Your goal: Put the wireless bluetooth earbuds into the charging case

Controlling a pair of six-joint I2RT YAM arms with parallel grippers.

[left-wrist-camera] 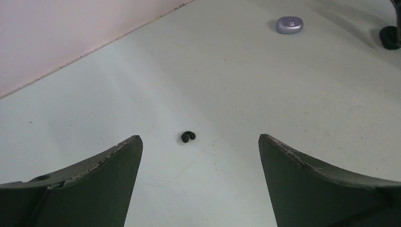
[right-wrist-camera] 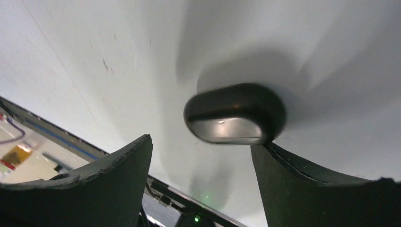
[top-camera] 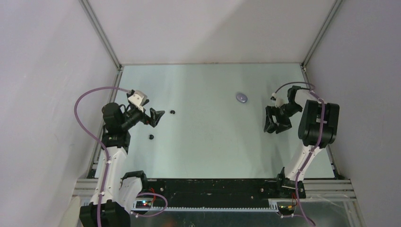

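Note:
Two small black earbuds lie on the left of the table, one (top-camera: 172, 112) near my left gripper's tips, the other (top-camera: 151, 137) lower; one bud (left-wrist-camera: 188, 136) shows in the left wrist view. My left gripper hangs open and empty above the table. My right gripper is open over a black rounded charging case (right-wrist-camera: 234, 106) with a glossy front, its right finger reaching the case's lower edge in the right wrist view. From the top, the case is mostly hidden under the right gripper (top-camera: 277, 126).
A lavender rounded object (top-camera: 241, 97) lies at the upper right of the white table (top-camera: 208, 132). The middle of the table is clear. Walls border the back and both sides, and a dark rail runs along the front edge.

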